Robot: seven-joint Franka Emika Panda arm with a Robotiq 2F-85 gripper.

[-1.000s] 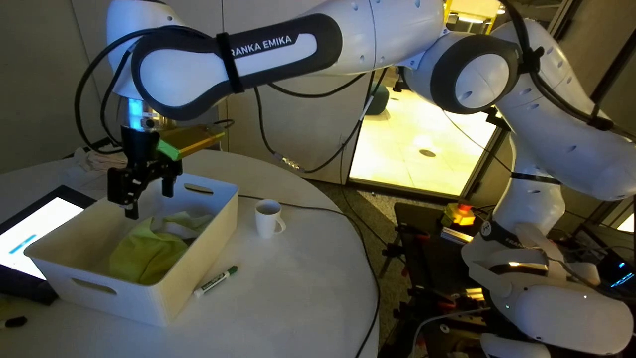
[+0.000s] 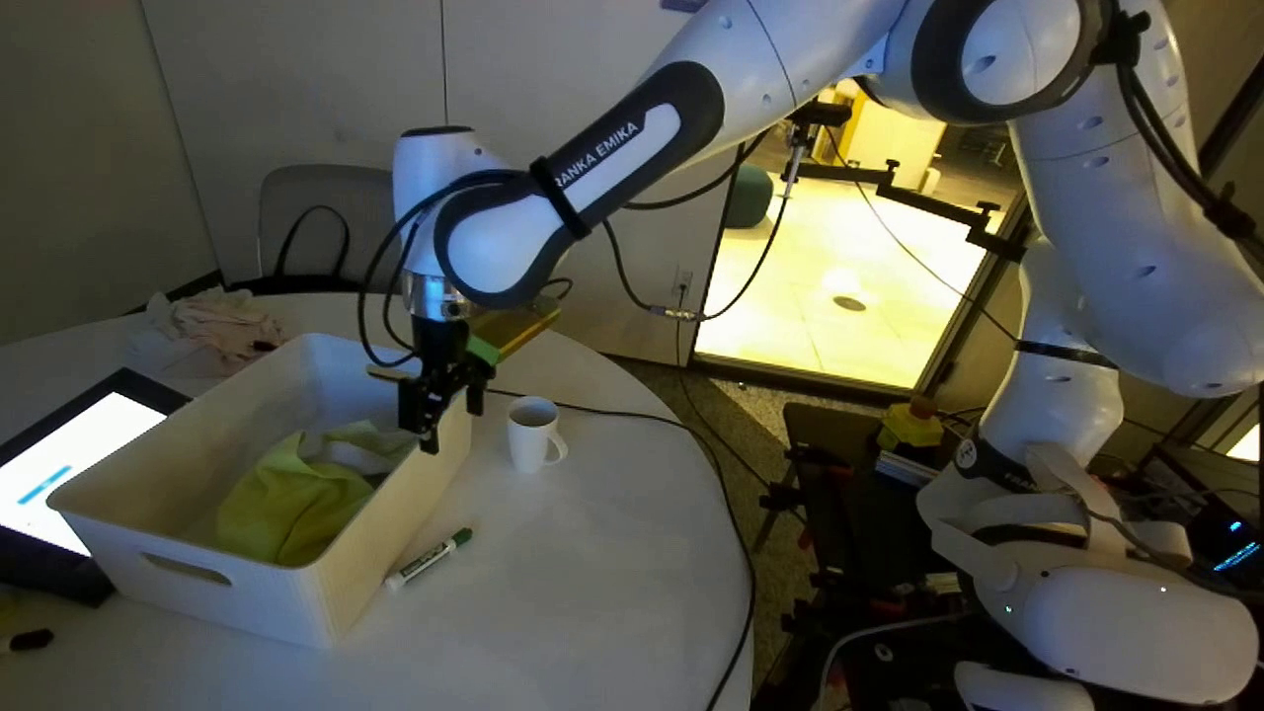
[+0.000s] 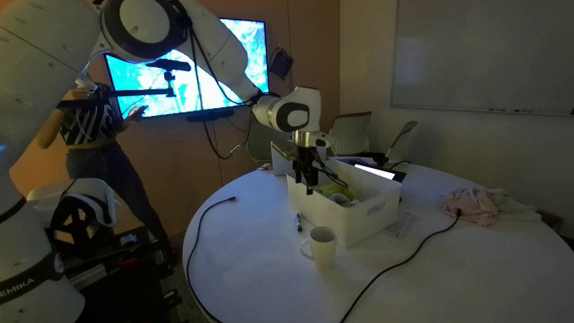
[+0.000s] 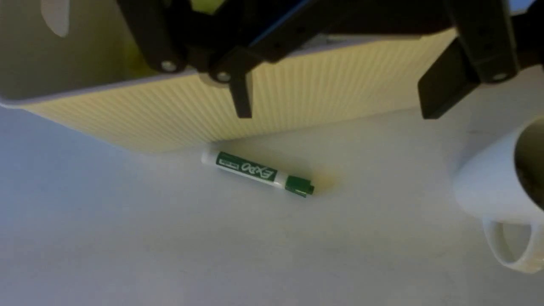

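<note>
My gripper (image 2: 452, 425) stands open above the near long wall of the white bin (image 2: 397, 539), with nothing between its fingers. In the wrist view its two fingers (image 4: 243, 97) are spread wide over the bin's ribbed side. A crumpled yellow-green cloth (image 2: 284, 498) lies inside the bin. Outside, close along the bin's wall, a green-capped Expo marker (image 4: 257, 171) rests flat on the table. The white mug (image 2: 533, 434) is upright beside the bin, its handle turned away from it; the wrist view catches part of this mug (image 4: 497, 178) at the right edge.
A black cable (image 3: 398, 264) crosses the table past the mug. A lit tablet (image 2: 73, 474) lies on the bin's far side, and pinkish cloth (image 3: 473, 205) is heaped farther off. Open tabletop (image 2: 592, 592) spreads out on the marker's side.
The arm has swung from over the bin's far part toward the robot's base side, bringing the open gripper to the near wall. Bin, cloth, marker and mug have stayed in place.
</note>
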